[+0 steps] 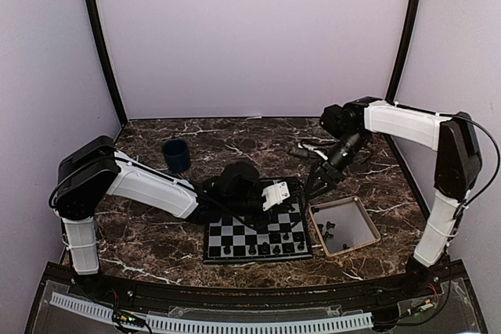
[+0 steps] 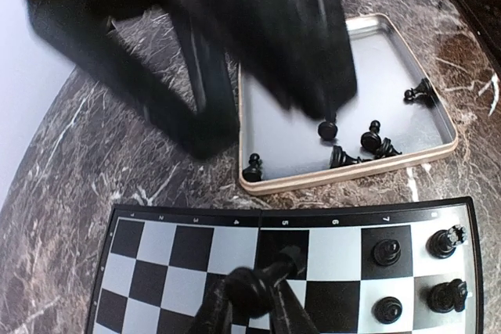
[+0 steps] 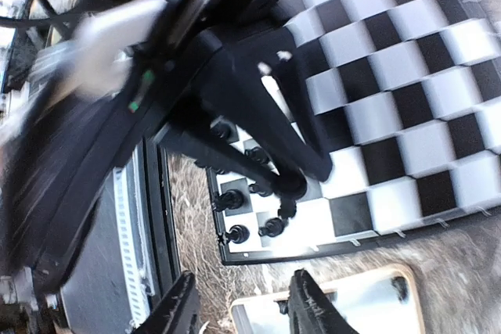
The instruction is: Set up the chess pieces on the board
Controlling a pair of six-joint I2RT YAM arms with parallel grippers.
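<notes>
A black chess piece (image 2: 249,293) is in my left gripper, its fingers shut on it just above the checkered board (image 2: 182,279). The same piece appears in the right wrist view, pointing down from the left fingertips. My right gripper has its fingers apart with nothing between them; it hovers near the tray's side of the board. Several black pieces stand upright along one end of the board, among them a pawn (image 2: 386,253) and a rook (image 2: 446,242). Other black pieces (image 2: 371,140) lie in the metal tray (image 2: 352,179).
The tray sits close beside the board's right edge. A dark blue cup (image 1: 177,156) stands at the back left. Both arms are close together over the board, and the right one looms large in the left wrist view. Bare marble table (image 1: 258,134) lies behind.
</notes>
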